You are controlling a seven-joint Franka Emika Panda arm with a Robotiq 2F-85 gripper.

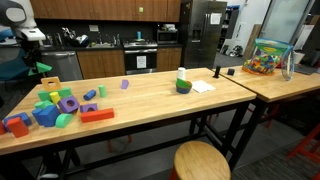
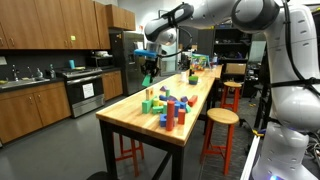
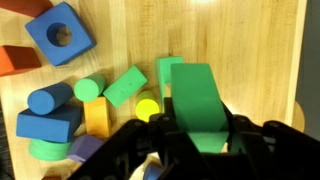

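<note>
A green block is gripped between the fingers of my gripper, filling the gap in the wrist view. In exterior view 1 the same green block hangs above the left end of the wooden table. Exterior view 2 shows this green block in the air over the block pile, under the black gripper. In the wrist view, another green block lies on the table partly behind the held one.
Loose blocks crowd this table end: a blue square with a hole, a yellow cylinder, a long red block and several others. A green bowl stands farther right. Bare wood lies between.
</note>
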